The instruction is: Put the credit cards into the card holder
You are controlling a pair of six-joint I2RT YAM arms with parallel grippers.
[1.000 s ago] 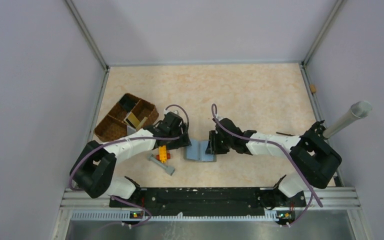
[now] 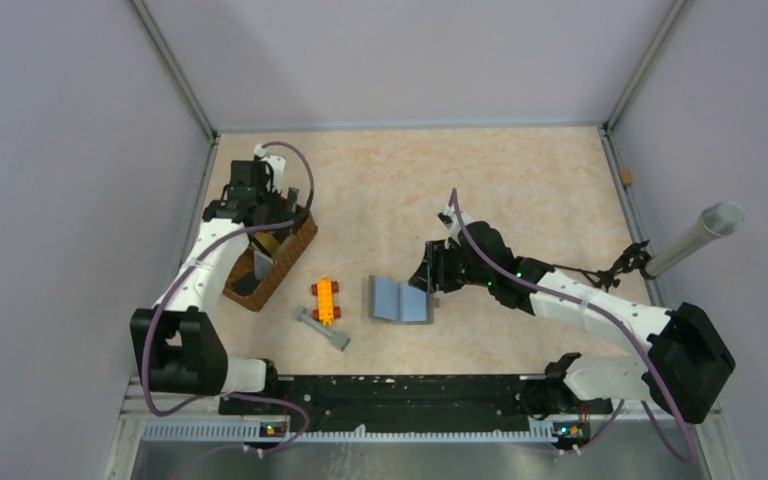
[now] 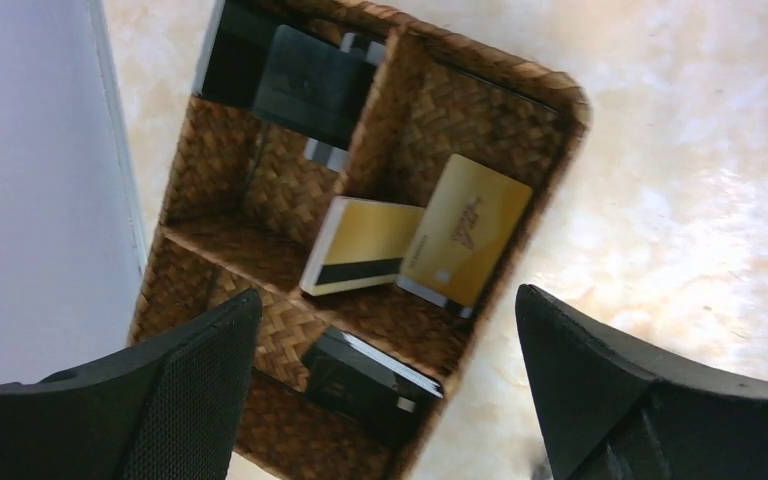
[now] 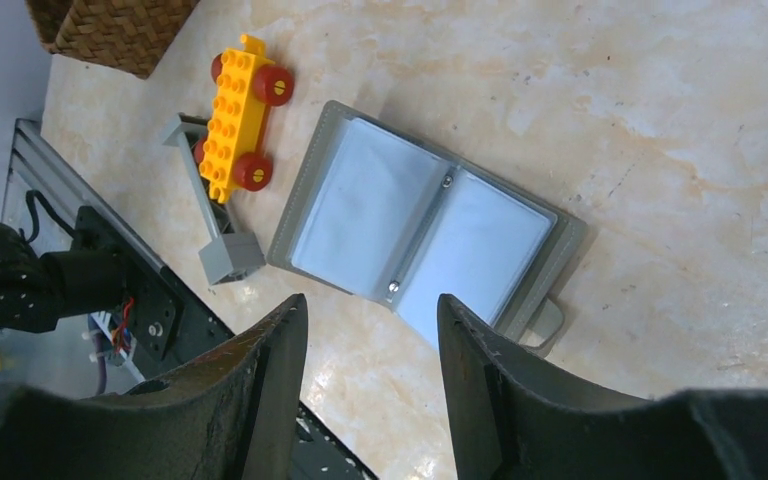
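My left gripper is open above the divided wicker box (image 3: pixel 558 95). Inside are two gold cards, one lying flat (image 3: pixel 468 230) and one leaning (image 3: pixel 362 240), plus dark cards (image 3: pixel 310 90) in the upper and lower compartments. The open card holder (image 4: pixel 572 245) lies on the table with pale blue sleeves. My right gripper hangs over its back right part with its fingers apart and nothing visible between them.
A yellow toy car (image 4: pixel 238 120) and a grey bar-shaped object (image 2: pixel 320 328) lie left of the holder. The back and right of the table are clear.
My left arm has moved back and left from beside the holder to over the wicker box. My right gripper has lifted and shifted slightly right.
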